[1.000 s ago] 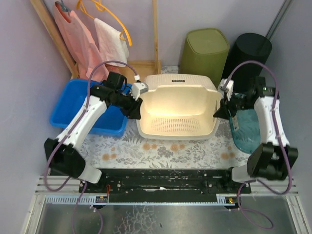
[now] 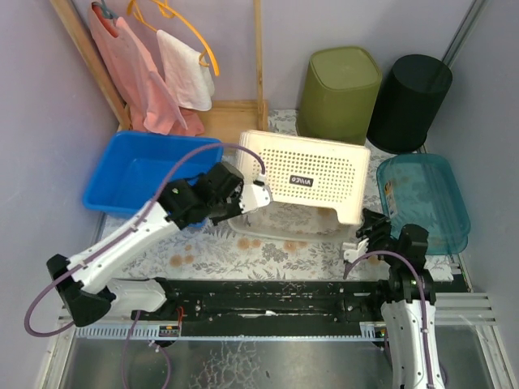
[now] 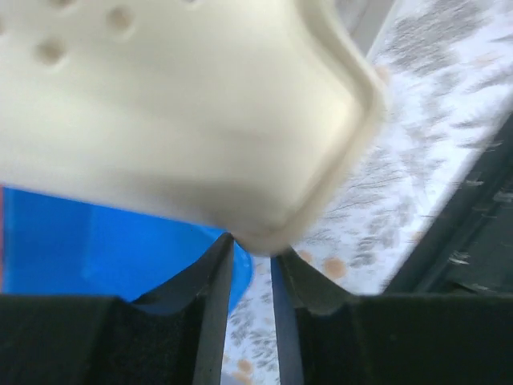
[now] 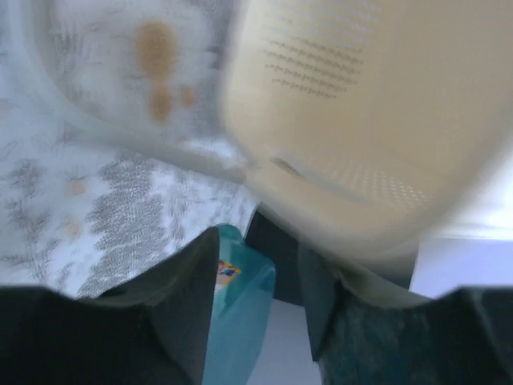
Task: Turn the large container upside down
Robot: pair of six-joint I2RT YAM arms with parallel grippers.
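Observation:
The cream perforated container is tipped on its side with its labelled wall up, above a translucent piece on the floral mat. My left gripper is at its left end; in the left wrist view its fingertips meet the cream rim. My right gripper is low by the right end, fingers apart below the blurred container in the right wrist view, nothing seen between them.
A blue bin stands at left, a teal tray at right, green and black bins behind. The mat is clear in front.
The container has turned from showing its inside to showing the outside of its labelled side wall. The right gripper has moved down toward the front; the left arm has come forward.

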